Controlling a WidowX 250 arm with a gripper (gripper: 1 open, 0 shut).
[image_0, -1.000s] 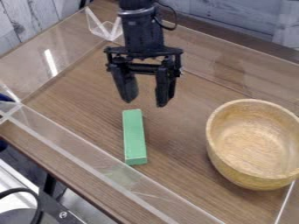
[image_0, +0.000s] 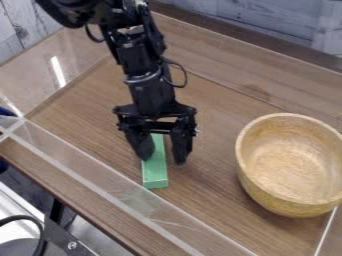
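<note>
My black arm comes down from the top centre of the camera view, its gripper (image_0: 156, 140) low over a green rectangular block (image_0: 155, 174) lying on the wooden table (image_0: 80, 100). The fingers are apart, the gripper open, around or just above the upper end of the block; whether they touch it I cannot tell.
A large round tan bowl (image_0: 286, 170) fills the right side. The table is clear behind and to the left of the arm. Its edge with cables runs along the lower left.
The arm has come down and toward the front, so that the gripper now covers the upper part of the green block. The block and bowl have not visibly moved.
</note>
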